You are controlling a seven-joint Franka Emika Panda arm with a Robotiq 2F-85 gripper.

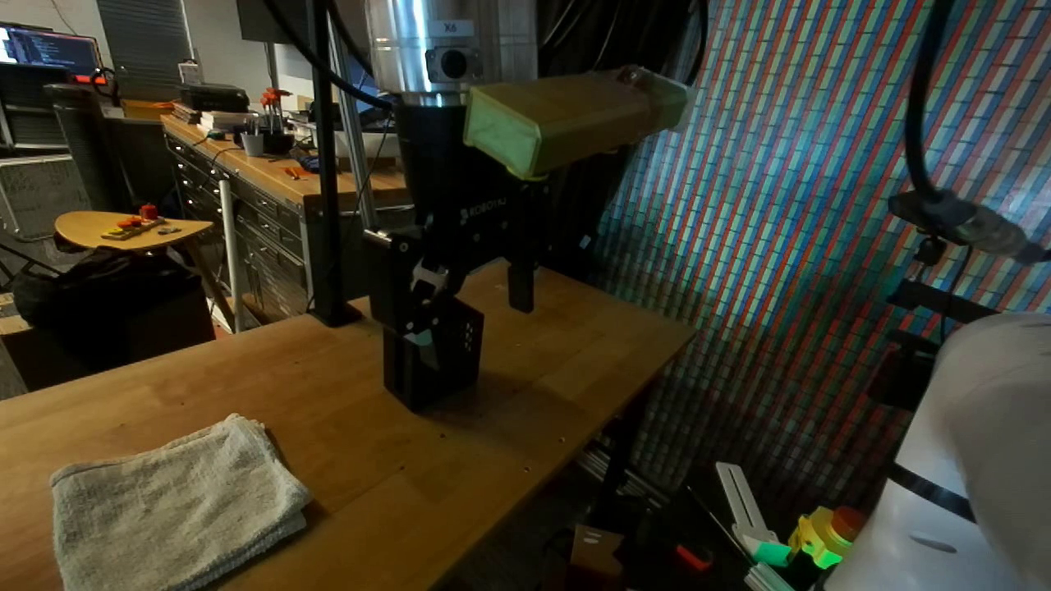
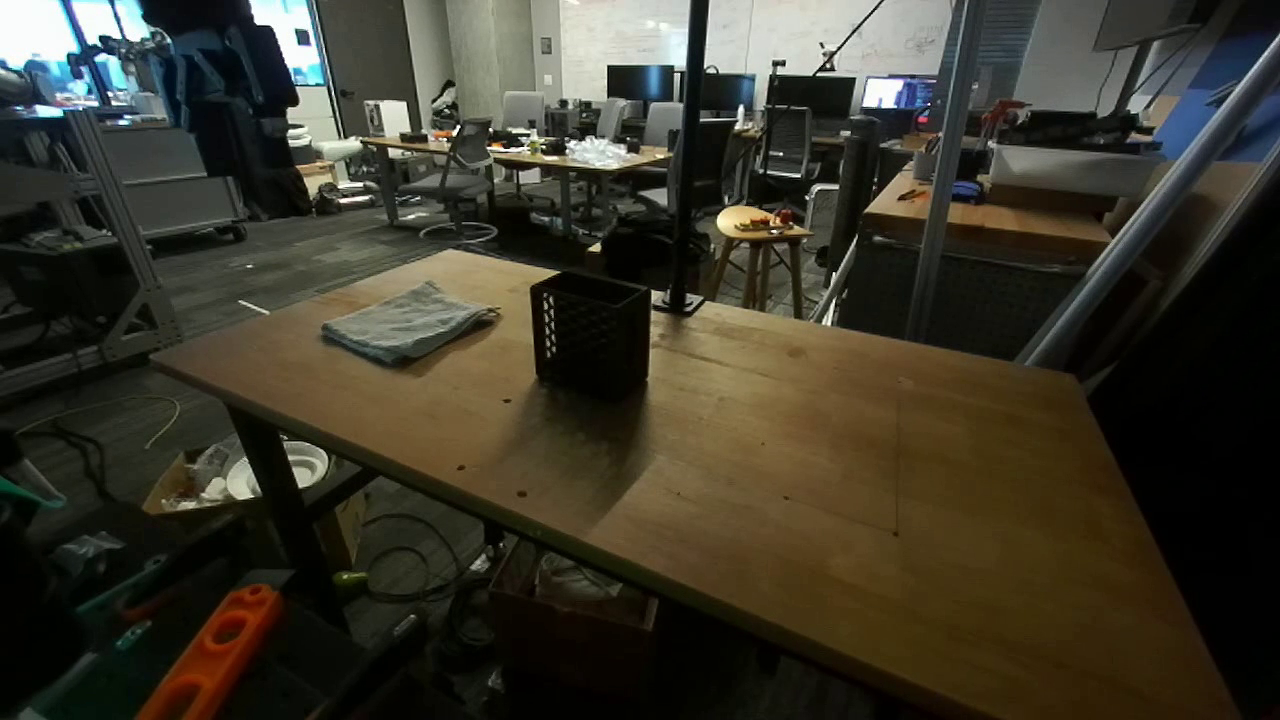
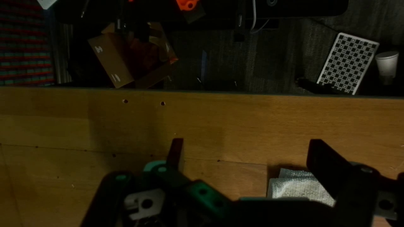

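Observation:
My gripper is open, pointing down over the table, its two fingers wide apart. Between them in the wrist view only bare wood and part of the cloth show in the background; they hold nothing. A black crate-like bin with perforated sides stands upright on the table. In exterior view 1 the gripper partly covers this bin; whether they touch I cannot tell. A folded grey cloth lies flat, apart from the bin. One corner of the cloth shows beside a finger in the wrist view.
The wooden table is otherwise clear, with wide free room on the side away from the cloth. A black post rises at its edge beside the bin. Beyond the opposite edge, an open cardboard box sits below table height.

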